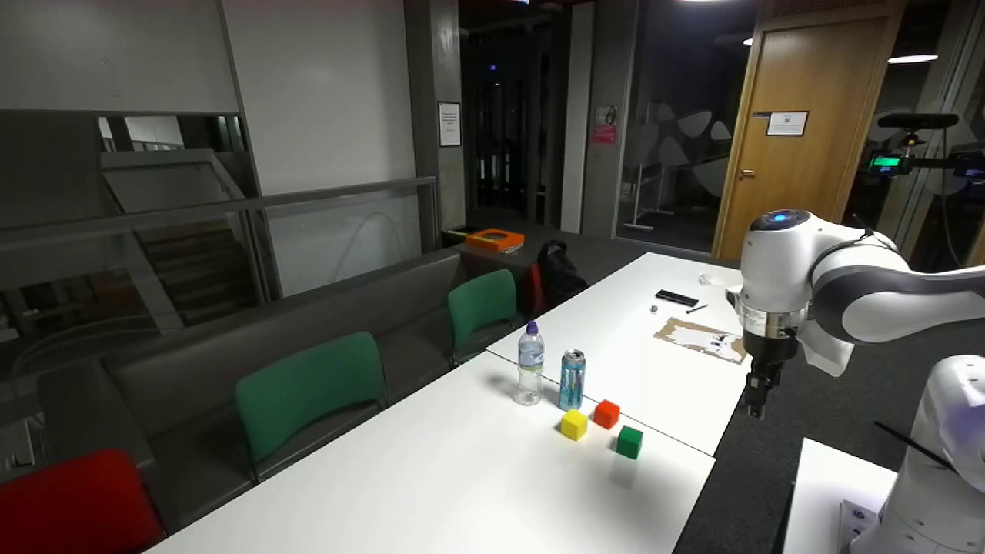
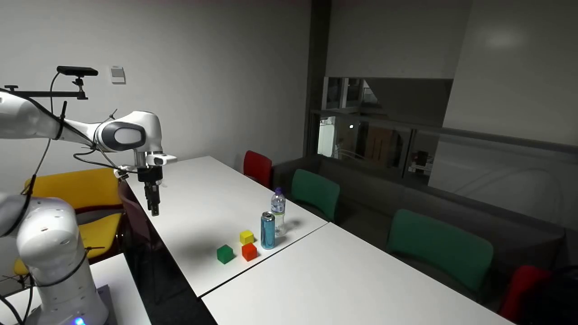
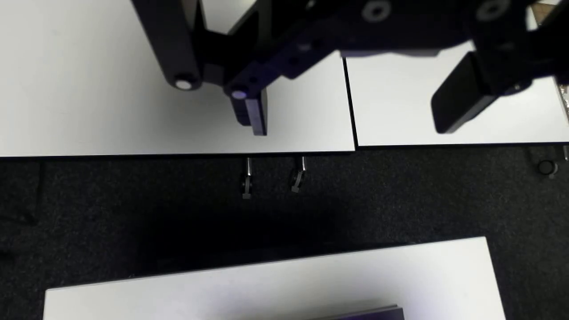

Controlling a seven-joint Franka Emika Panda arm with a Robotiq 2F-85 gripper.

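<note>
My gripper is open, its two fingers wide apart and nothing between them in the wrist view. It hangs at the table's edge in exterior view 1, high above the floor gap. Three small cubes sit on the white table: yellow (image 1: 574, 425), red (image 1: 606, 414) and green (image 1: 629, 442). A blue can (image 1: 572, 379) stands upright near the red and yellow cubes, and a clear bottle with a purple cap (image 1: 530, 365) stands beside the can. In exterior view 2 the green cube (image 2: 225, 254) is the nearest of these to the arm. The wrist view shows none of them.
A seam divides the two white tables (image 1: 415, 480). On the far one lie a cardboard piece (image 1: 702, 340), a black flat object (image 1: 676, 298) and small items. Chairs and a bench line the far side. Much of the near table is bare.
</note>
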